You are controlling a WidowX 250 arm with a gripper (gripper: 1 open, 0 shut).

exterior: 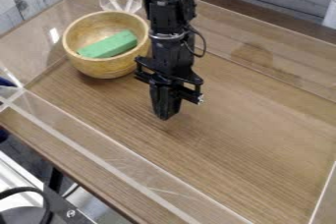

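Observation:
The black robot arm hangs down from the top of the camera view, its gripper [167,106] low over the middle of the wooden table. The fingers look closed, with nothing visible between them. To the upper left of the gripper stands a wooden bowl [90,65] holding a green block [109,45].
The wooden table [243,144] is clear to the right and in front of the arm. Dark cables [33,194] lie off its left edge at the lower left.

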